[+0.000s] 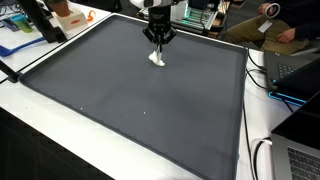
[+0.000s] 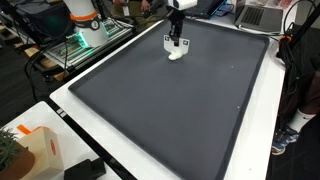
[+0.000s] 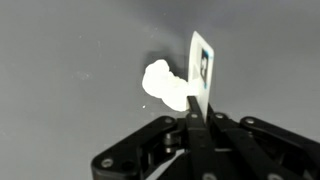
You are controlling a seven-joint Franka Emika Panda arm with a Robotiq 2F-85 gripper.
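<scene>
In the wrist view my gripper is shut on a thin white card (image 3: 202, 62), which has a small dark and blue picture on its face. The card stands on edge between the fingertips and juts away from them. Beside it, partly behind the fingers, sits a white crumpled lump (image 3: 166, 84), perhaps tissue; whether it touches the card is unclear. In exterior view 2 the card (image 2: 175, 46) hangs upright below the gripper (image 2: 177, 40), with the white lump (image 2: 175, 56) at its foot. Exterior view 1 has the gripper (image 1: 159, 42) near the far edge, over the white lump (image 1: 156, 60).
The dark grey tabletop (image 1: 140, 105) is bare on the near side, with a white border. Laptops (image 1: 292, 75) stand along the right. Tools and bottles (image 1: 68, 17) crowd the far left corner. A plant pot (image 2: 14, 158) is at the near left in exterior view 2.
</scene>
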